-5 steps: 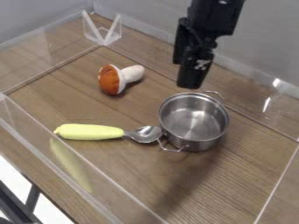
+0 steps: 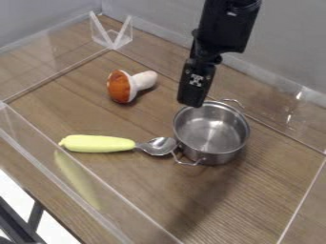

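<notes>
My black gripper [image 2: 193,88] hangs just above the back left rim of a steel pot [image 2: 214,143] with two wire handles, its fingertips pointing down with nothing seen between them; the fingers look open. A spoon with a pale yellow handle [image 2: 95,143] lies left of the pot, its metal bowl [image 2: 156,146] close by the pot's side. An orange and white mushroom-shaped toy [image 2: 125,86] lies to the left of my gripper.
A clear plastic V-shaped piece [image 2: 112,38] stands at the back left. Clear plastic walls border the wooden surface [image 2: 242,210], which is bare at the front right and centre left.
My gripper has come down and moved left, from high above the pot's back to near its rim. The objects on the surface look unmoved.
</notes>
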